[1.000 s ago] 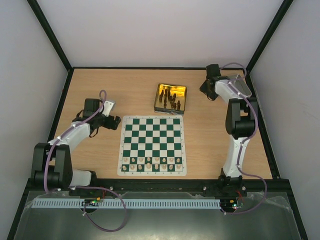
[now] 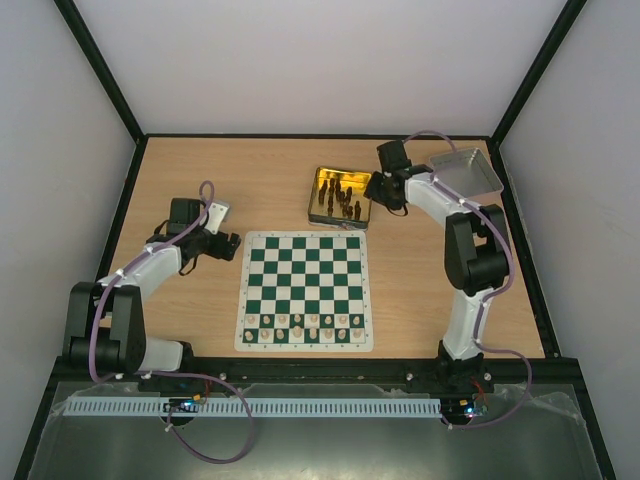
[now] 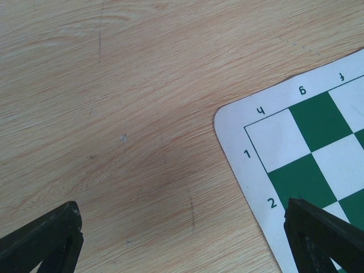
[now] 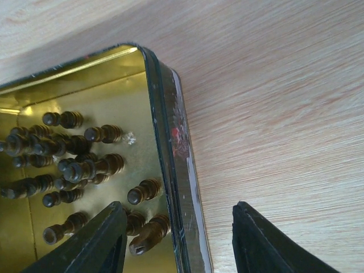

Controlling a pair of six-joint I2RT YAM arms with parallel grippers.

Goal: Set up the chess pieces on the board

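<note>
The green and white chess board (image 2: 304, 282) lies on the table, its two rows nearest the robot filled with light pieces (image 2: 297, 333). Behind it stands a gold box (image 2: 313, 205) with several dark pieces (image 2: 339, 194) upright in it. In the right wrist view, dark pieces (image 4: 102, 134) stand upright on the box floor. My right gripper is open above the box's right wall (image 4: 176, 142), one finger over the pieces and one over bare table. My left gripper is open and empty, left of the board's far corner (image 3: 227, 116).
An empty clear tray (image 2: 468, 172) stands at the back right, partly behind the right arm. Bare table (image 2: 405, 300) lies right of the board, and free room (image 2: 230, 165) lies at the back left.
My right gripper has moved left from beside the clear tray to the gold box's right edge. The left arm, board and pieces look unchanged.
</note>
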